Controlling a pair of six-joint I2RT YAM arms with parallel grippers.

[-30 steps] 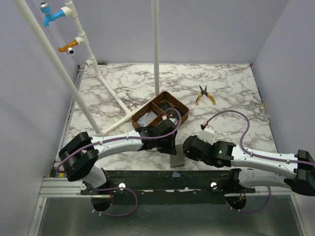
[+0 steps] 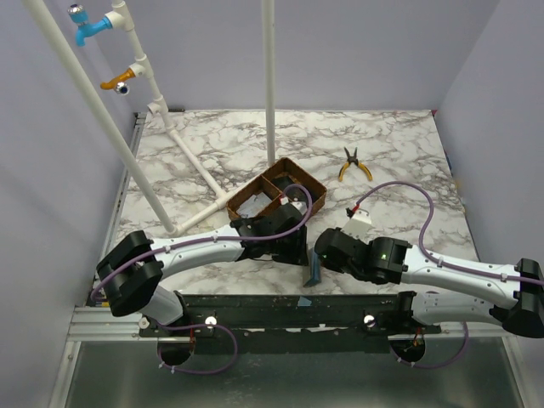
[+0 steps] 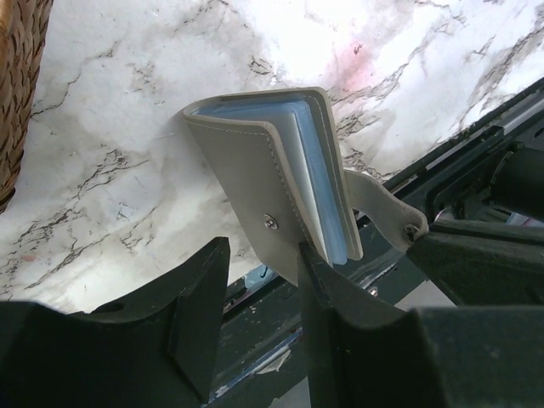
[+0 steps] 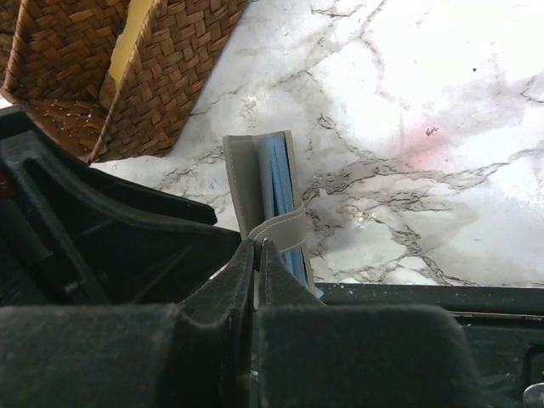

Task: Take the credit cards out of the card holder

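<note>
The grey card holder [image 3: 242, 166] stands on its edge, its cover parted, with light-blue leaves [image 3: 316, 157] showing inside. Its snap strap [image 4: 285, 228] is pinched at the tip by my right gripper, which is shut on it. My left gripper is open by the holder's front cover; the cover's edge passes close to its right finger [image 3: 313, 263], and whether they touch is unclear. From above, the holder [image 2: 314, 270] shows as a thin sliver between both hands. No credit card can be told apart among the leaves.
A divided woven basket [image 2: 320, 189] stands just behind the hands. Yellow-handled pliers [image 2: 354, 166] lie farther back on the right. White pipes [image 2: 197, 160] run along the left. Bare marble [image 2: 391, 161] extends right of the basket.
The holder has turned from lying broad side up to standing on edge, and its cover has opened to show the leaves. My right gripper keeps the strap.
</note>
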